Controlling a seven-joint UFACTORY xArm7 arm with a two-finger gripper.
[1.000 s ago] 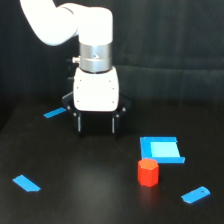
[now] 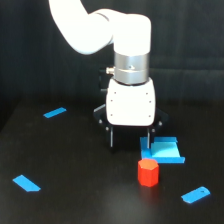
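A red block (image 2: 148, 174) with a faceted outline stands on the dark table, just in front of a blue-edged square (image 2: 178, 159) with a pale blue middle. My gripper (image 2: 131, 141) hangs above and behind the block, a little to its left. Its two dark fingers (image 2: 112, 137) are spread apart with nothing visible between them. The right finger is close to the square's left edge in the view and partly overlaps it. Whether the fingertips touch the table is hard to tell.
Blue strips mark the table at the back left (image 2: 55, 113), the front left (image 2: 26, 184) and the front right (image 2: 196, 195). The dark table is otherwise clear to the left and in front.
My arm has moved to the right and somewhat toward the camera, closer to the red block and the square. The block and the square have stayed put.
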